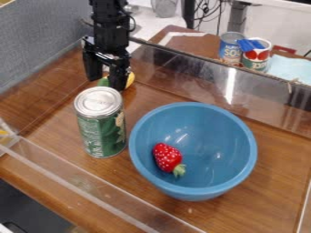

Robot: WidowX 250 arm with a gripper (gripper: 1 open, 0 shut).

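The black gripper (105,67) is at the back left of the wooden surface, just above a small yellow object (127,79) with some green beside it, partly hidden by the gripper and too small to name. Whether its fingers are open or shut is unclear. A tall green can (102,132) stands upright in front of them. A blue bowl (219,168) sits at the right, holding a red strawberry (169,158).
A transparent wall runs along the back and front edges, with a grey padded panel (36,41) at the left. Beyond the back wall stand two cans (230,50) and a pale blue sheet (292,68). Bare wood lies left of the green can.
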